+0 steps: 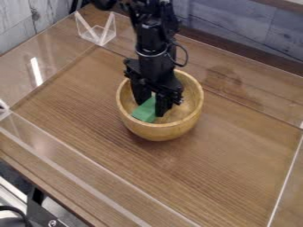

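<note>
A wooden bowl [173, 129] sits in the middle of the table. Inside it lies a green object [147, 112]. My black arm comes down from the top, its gripper [154, 101] low inside the bowl at the upper end of the green object. The fingertips are dark and partly hidden, so what lies between them is hard to make out; the green object appears to be at them.
The wooden tabletop [71, 151] is clear to the left, right and front of the bowl. Clear plastic pieces stand at the top left and left edge. A dark cable shows at the bottom left corner.
</note>
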